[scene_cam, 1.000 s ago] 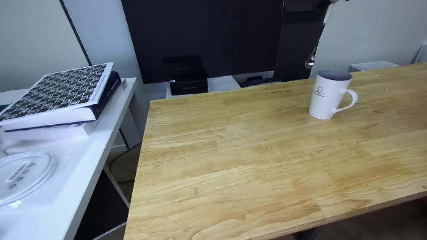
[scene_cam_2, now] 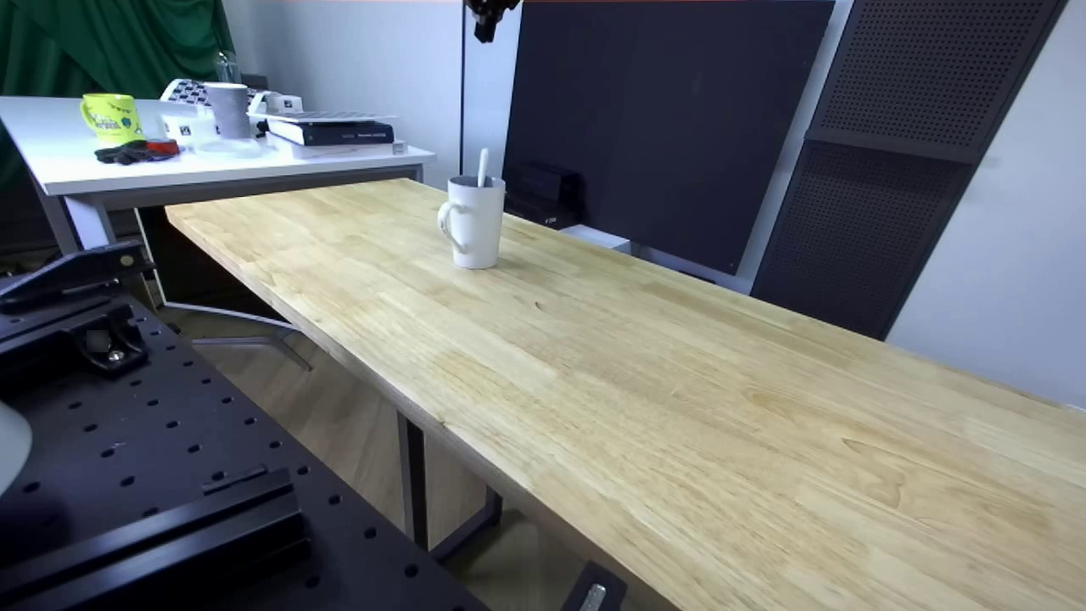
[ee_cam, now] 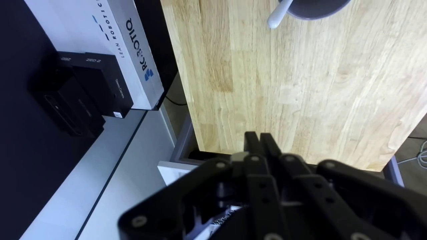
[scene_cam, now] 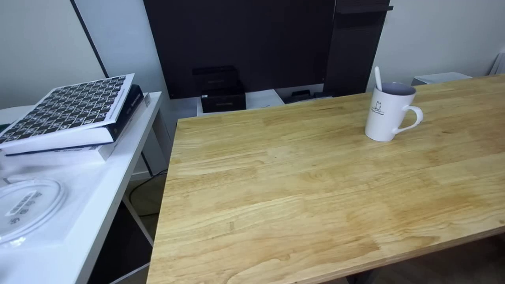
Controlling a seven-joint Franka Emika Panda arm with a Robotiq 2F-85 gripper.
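Observation:
A white mug (scene_cam: 386,116) with a grey inside stands upright on the wooden table. Leaning in it is a spoon, its white handle (scene_cam: 377,79) sticking out over the rim. In the wrist view, that spoon handle (ee_cam: 279,15) and part of the mug's grey inside (ee_cam: 316,7) show at the top edge, well apart from my gripper. Its two dark fingers are close together, with only a narrow gap and nothing visible between them. High above the mug, a dark tip of my gripper (scene_cam_2: 485,29) shows at the top of exterior view 2.
The wooden table (scene_cam: 284,189) is otherwise bare. On a white side table (scene_cam_2: 76,168) are books (scene_cam_2: 331,132), a yellow mug (scene_cam_2: 112,117) and other items. Dark boxes (ee_cam: 102,84) and a Robotiq box (ee_cam: 138,56) lie beyond the wooden table's edge.
One second ago the spoon hung bowl-down from my gripper above the mug. Now it rests in the mug, and the gripper is out of exterior view 1. The mug has not moved.

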